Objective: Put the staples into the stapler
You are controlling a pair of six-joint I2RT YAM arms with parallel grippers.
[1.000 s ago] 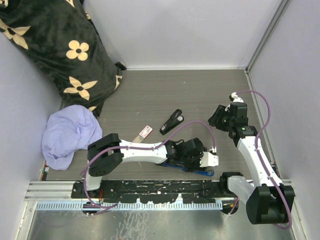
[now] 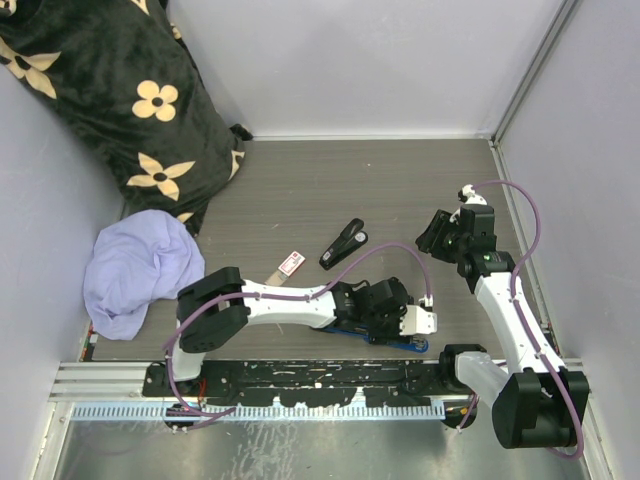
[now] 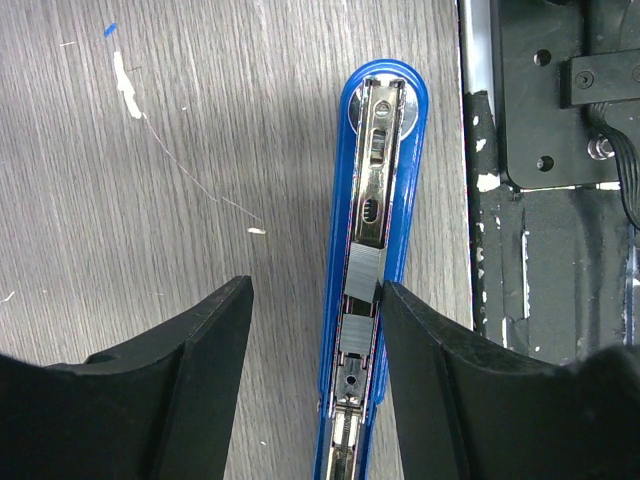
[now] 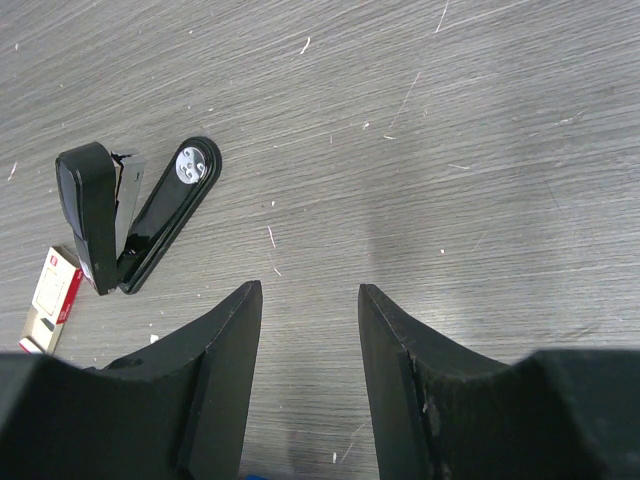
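The blue stapler (image 3: 413,180) lies opened out flat along the table's front edge, its metal channel facing up. Two grey blocks of staples (image 3: 362,273) sit in that channel, one behind the other with a small gap. Over it, my left gripper is open, one fingertip close to the stapler's side and the other over bare table; whether that fingertip touches cannot be told. In the top view the left arm covers most of the stapler. My right gripper stands open above bare table at the right, nothing between its fingers.
A black stapler (image 2: 344,244) stands mid-table, its upper arm raised. Left of it lies a small red-and-white staple box (image 2: 291,263). A lilac cloth (image 2: 145,272) and a dark flowered fabric (image 2: 130,90) fill the left side. The table's back and right are clear.
The left arm has shifted very slightly to the right near its base. Its gripper stays over the blue stapler, and the right arm holds its place.
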